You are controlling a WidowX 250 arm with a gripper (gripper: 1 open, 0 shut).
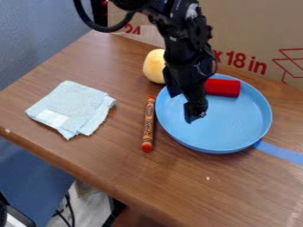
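Observation:
The black gripper point(186, 105) hangs over the left half of a blue plate point(222, 133), its tip low near the plate's surface; whether it is open or shut I cannot tell. A red block point(225, 87) lies at the back of the plate, partly behind the gripper. A yellow, rounded object point(154, 64) sits behind the plate on the left, partly hidden by the arm. A long orange-brown stick with a red end point(149, 126) lies just left of the plate.
A folded pale cloth point(71, 108) lies at the left of the wooden table point(112, 173). A cardboard box point(260, 31) stands behind. The front of the table is clear; blue tape runs right of the plate.

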